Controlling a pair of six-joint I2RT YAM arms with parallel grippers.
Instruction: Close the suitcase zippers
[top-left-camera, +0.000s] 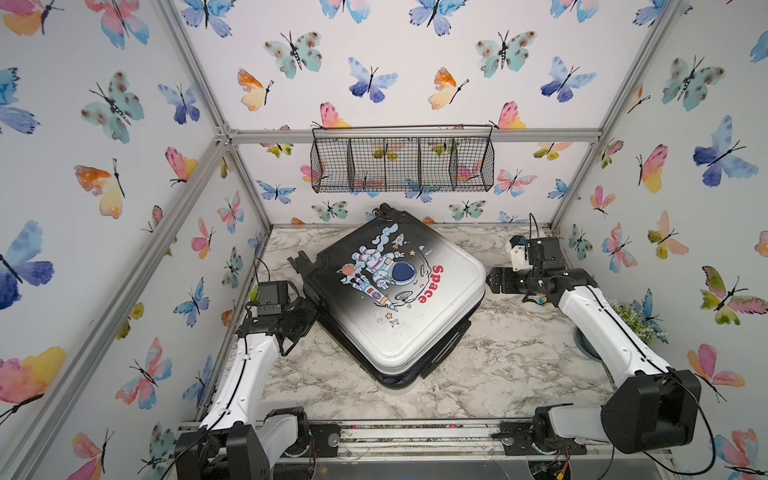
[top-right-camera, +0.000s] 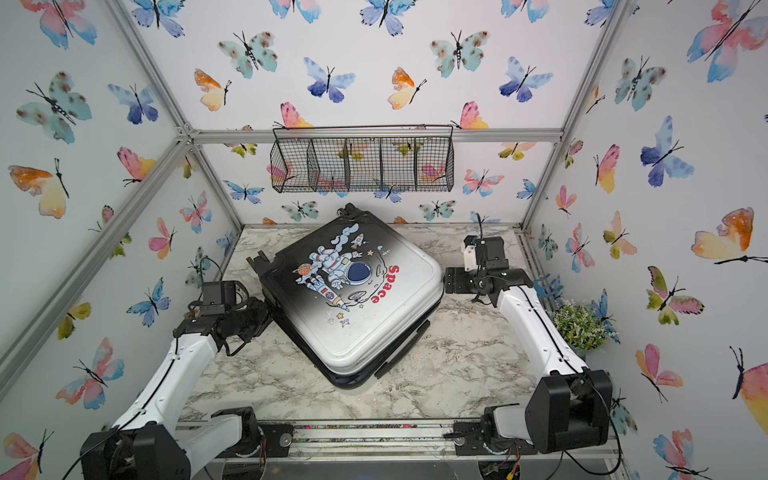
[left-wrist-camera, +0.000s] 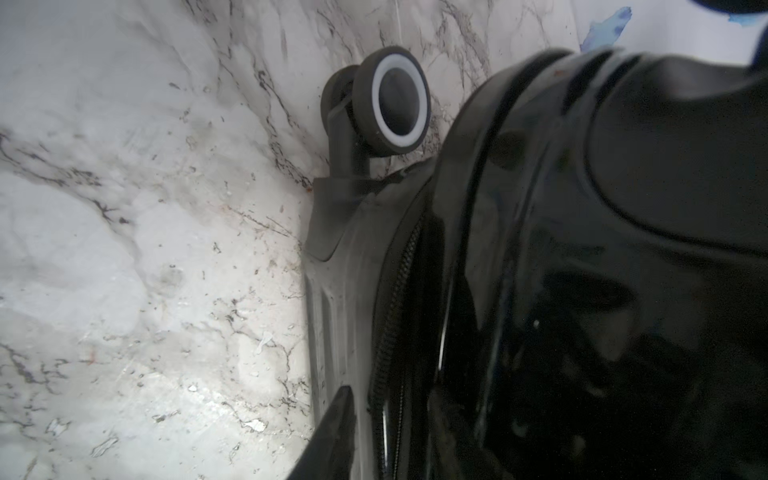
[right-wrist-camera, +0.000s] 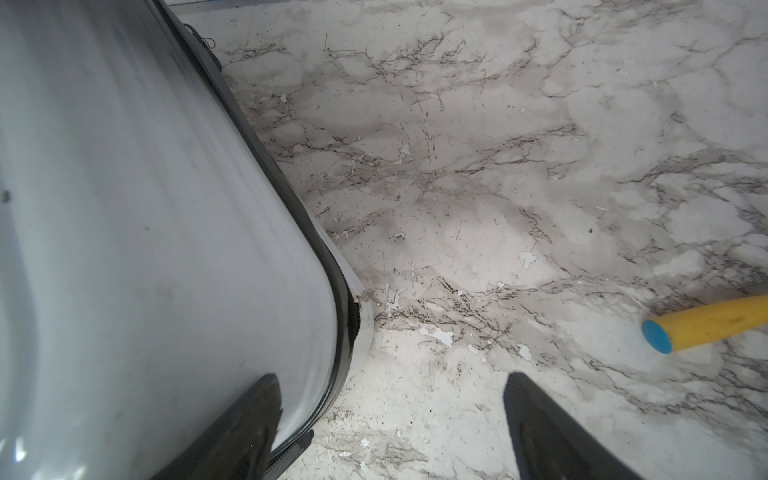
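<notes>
The suitcase (top-left-camera: 396, 296), grey-black fading to silver with an astronaut and the word "Space", lies flat and turned cornerwise on the table. In the left wrist view its zipper seam (left-wrist-camera: 392, 320) runs along the side, near a wheel (left-wrist-camera: 392, 100). My left gripper is at the suitcase's left side, its fingers (left-wrist-camera: 336, 424) part open with the seam showing between them; no pull tab can be made out. At the right corner my right gripper stands open, one finger over the shell and the other above bare table. The seam there (right-wrist-camera: 352, 320) shows a dark gap.
A yellow rod with a blue end (right-wrist-camera: 704, 324) lies on the table by the right gripper. A potted plant (top-right-camera: 580, 324) stands at the right. The wire basket (top-left-camera: 402, 164) hangs on the back wall. Marble tabletop (top-left-camera: 504, 368) is clear at the front right.
</notes>
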